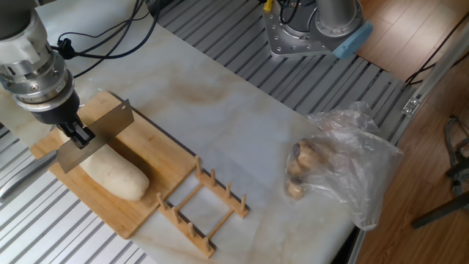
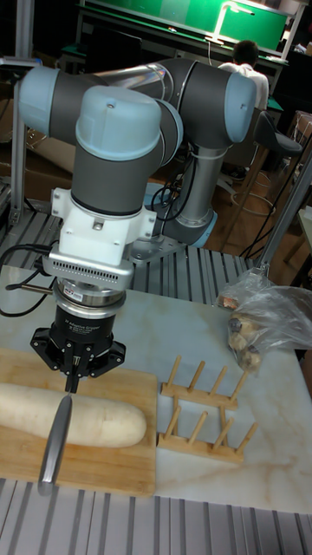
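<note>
My gripper (image 1: 82, 138) is shut on the blade of a broad kitchen knife (image 1: 110, 132), holding it over the cutting board. The knife's grey handle (image 2: 55, 444) points toward the front of the table. Beneath the blade lies a thick, pale, long vegetable (image 1: 119, 176), resting on the wooden cutting board (image 1: 165, 158). In exterior view 3 the vegetable (image 2: 101, 424) runs crosswise to the knife, its rounded end to the right. Whether the blade's edge touches it cannot be told, and part of it is hidden behind the knife and gripper.
A wooden peg rack (image 1: 190, 194) stands right beside the board. Farther right, a clear plastic bag (image 1: 355, 172) holds several brown, rounded pieces (image 1: 308, 158). Black cables (image 1: 110, 55) hang behind the gripper. The marbled tabletop (image 1: 227, 110) between rack and bag is bare.
</note>
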